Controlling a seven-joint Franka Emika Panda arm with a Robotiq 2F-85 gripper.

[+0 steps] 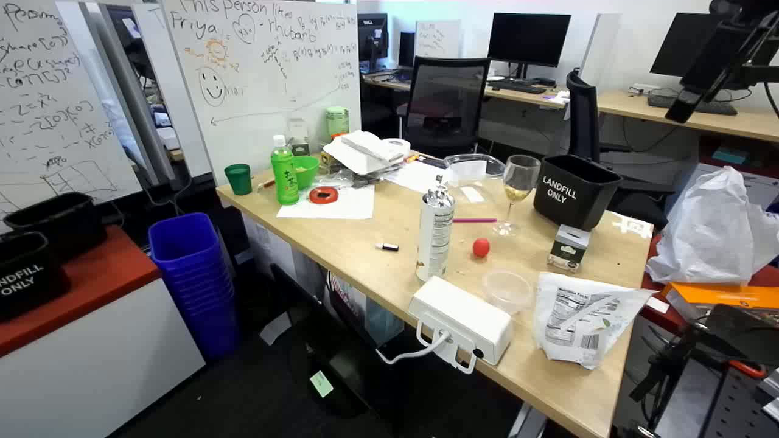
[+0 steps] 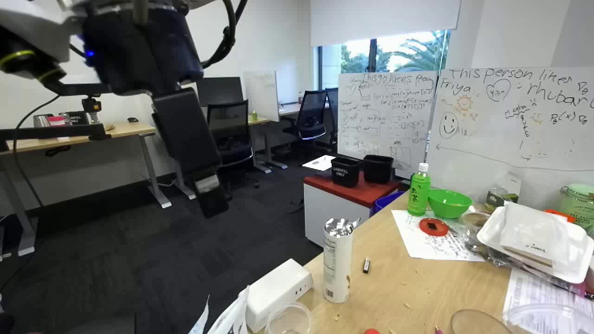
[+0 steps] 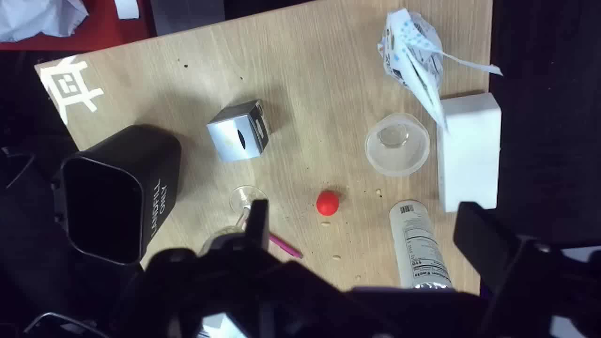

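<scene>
In the wrist view my gripper hangs above the table with its two dark fingers spread wide and nothing held between them. Well below, a red ball point(image 3: 327, 203) rests on the wood. A clear plastic cup point(image 3: 397, 144) and a white canister point(image 3: 419, 245) stand nearby. The white box point(image 3: 470, 152) lies along the table edge, beside a crumpled snack bag point(image 3: 414, 50). A small dark carton point(image 3: 239, 130) sits toward the black bin point(image 3: 160, 186). The wine glass point(image 1: 520, 179) is partly hidden by a finger in the wrist view.
A pink pen point(image 3: 284, 245) and small crumbs lie near the ball. Farther along are a green bottle point(image 1: 284, 171), a green bowl point(image 1: 307, 170), a green cup point(image 1: 238, 179) and stacked white trays point(image 1: 365, 151). Bare tabletop surrounds the marker point(image 1: 387, 247).
</scene>
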